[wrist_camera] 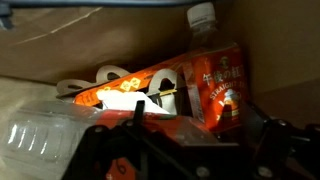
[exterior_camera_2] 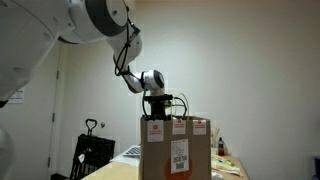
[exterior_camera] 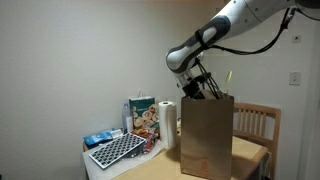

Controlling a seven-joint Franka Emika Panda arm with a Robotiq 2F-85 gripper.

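A tall brown paper bag (exterior_camera: 207, 140) stands upright on the table, and my arm reaches down into its open top. In the wrist view my gripper is inside the bag, its dark fingers apart. Below and around them lie a red bottle label with pale lettering (wrist_camera: 220, 88), an orange-and-black package (wrist_camera: 150, 82) and a clear plastic container (wrist_camera: 38, 138). A white-capped bottle (wrist_camera: 202, 18) sits near the bag wall. Red wrapping shows close behind the fingers; whether they touch it cannot be told. From outside, the bag hides the fingertips.
Left of the bag are a grey perforated tray (exterior_camera: 117, 150), a paper towel roll (exterior_camera: 167, 122) and a green patterned bag (exterior_camera: 144, 114). A wooden chair (exterior_camera: 257, 123) stands behind on the right. The bag's walls closely surround the gripper.
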